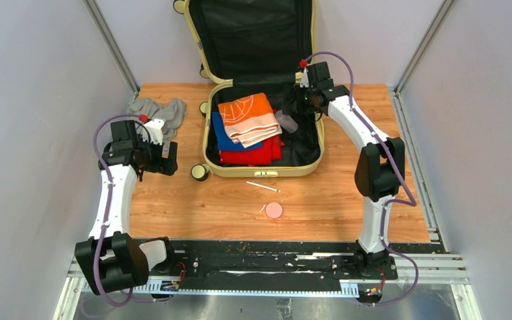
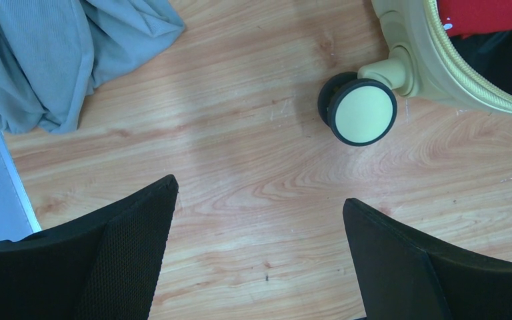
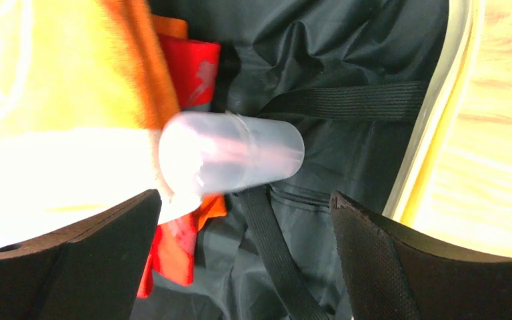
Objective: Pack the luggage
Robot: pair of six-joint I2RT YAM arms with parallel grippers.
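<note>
An open yellow-rimmed suitcase (image 1: pixel 296 171) lies at the back of the table. Its left side holds an orange-and-white folded towel (image 1: pixel 247 115) on top of blue cloth (image 1: pixel 223 141) and red cloth (image 1: pixel 258 157). Right of the towel lies a clear bottle (image 3: pixel 277 152) on the black lining, one end against the towel. My right gripper is over the suitcase, open, its fingers apart with the bottle beyond them and nothing gripped. At the table's left my open left gripper hangs over bare wood, empty.
Grey cloth (image 1: pixel 171 115) lies at the back left. In front of the suitcase are a white stick (image 1: pixel 263 187) and a pink round item (image 1: pixel 274 210). A suitcase wheel (image 2: pixel 363 112) juts toward the left gripper. The front right table is clear.
</note>
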